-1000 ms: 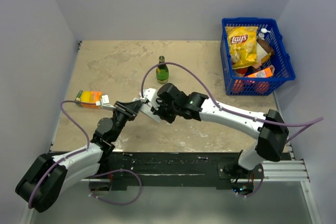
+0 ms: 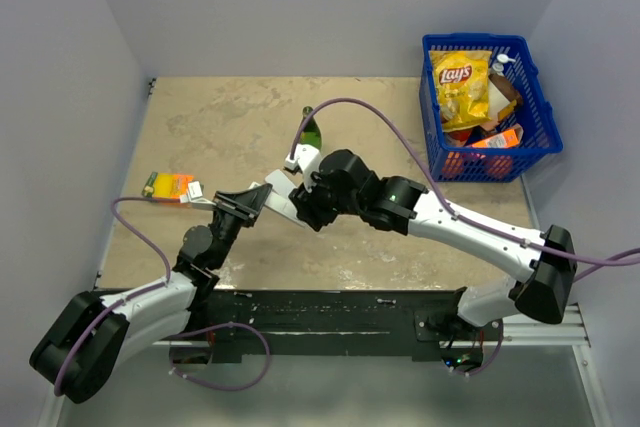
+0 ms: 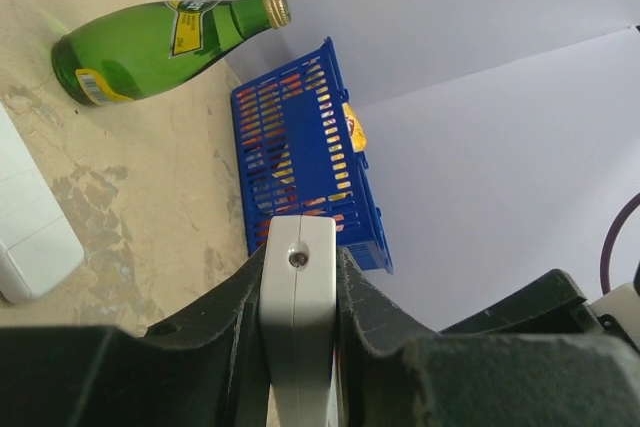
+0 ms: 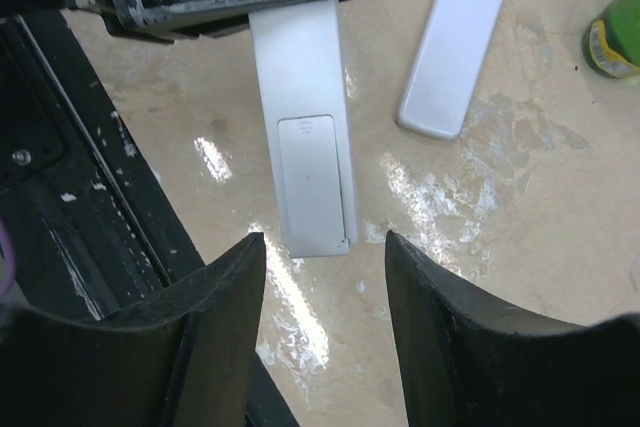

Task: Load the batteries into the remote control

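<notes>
The white remote control [image 4: 312, 182] hangs with its back and battery cover toward the right wrist view; my left gripper is shut on its end. In the left wrist view its end face with a small hole sits between the fingers. My right gripper is open just beyond the remote's free end, with nothing seen between its fingers. A second white flat object [image 4: 450, 55] lies on the table beside the held remote. No batteries can be made out clearly.
A green bottle [image 3: 150, 52] stands behind the grippers. A blue basket [image 2: 540, 117] of snacks is at the back right. An orange-yellow package [image 2: 165, 184] lies at the left. The table's front is mostly clear.
My right arm has moved slightly right and toward the front edge. My left arm and the held remote show little change.
</notes>
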